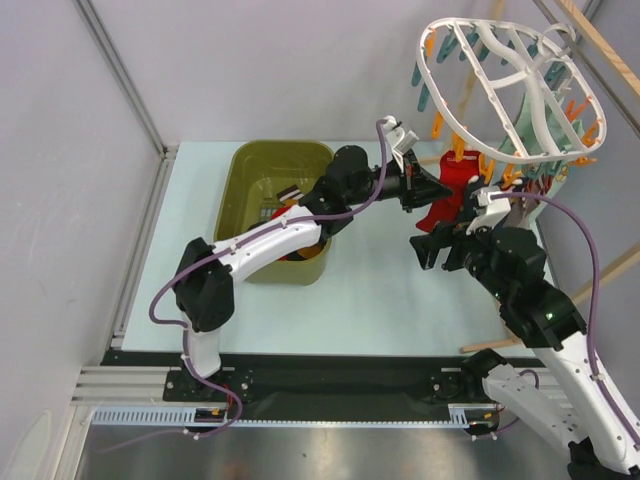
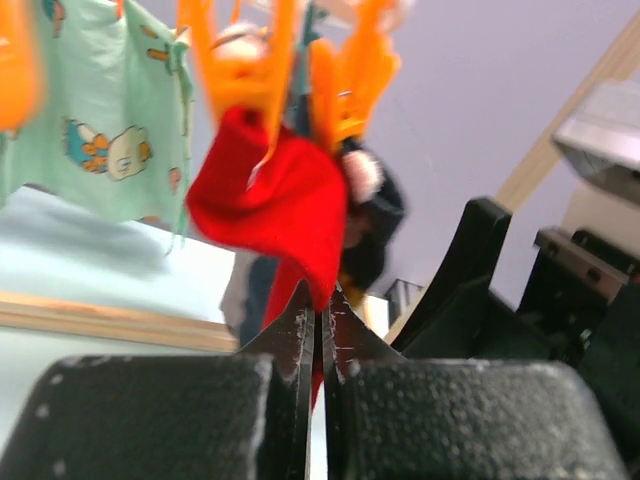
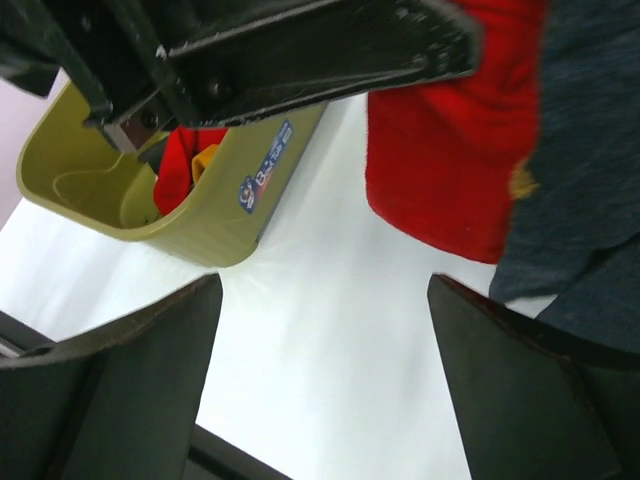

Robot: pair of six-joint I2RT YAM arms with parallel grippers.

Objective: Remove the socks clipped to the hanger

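A red sock (image 1: pixel 455 180) hangs from orange clips on the white hanger (image 1: pixel 500 108) at the upper right. My left gripper is shut on the red sock; in the left wrist view the cloth narrows between its fingertips. Behind it hangs a dark blue-grey sock (image 3: pixel 590 140), large at the right of the right wrist view. My right gripper stands open below the socks, with only table visible between its fingers. From above, the right arm hides most of the dark sock.
An olive bin (image 1: pixel 232 190) with red and dark items inside stands left of centre. Pale green printed cloth (image 2: pixel 110 120) hangs from the hanger too. Wooden stand bars (image 1: pixel 500 345) run at the right. The table's front middle is clear.
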